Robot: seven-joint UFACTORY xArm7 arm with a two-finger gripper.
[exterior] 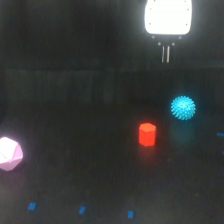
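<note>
High at the top right, my gripper (166, 61) hangs from a white block-shaped hand (168, 16), pointing down with two thin fingers. Only a narrow gap separates them and nothing shows inside it; whether they are fully shut is unclear. Below and left of the gripper, well apart from it, a small red prism-like block (147, 135) stands on the dark surface. Right of that block and farther back is a spiky cyan ball (183, 108). A faceted pale pink and white solid (9, 154) sits at the left edge, partly cut off by the frame.
Several small blue marks lie on the dark floor, including a left one (32, 206), a middle one (82, 210) and another (130, 214) along the front. The floor between the pink solid and the red block is clear.
</note>
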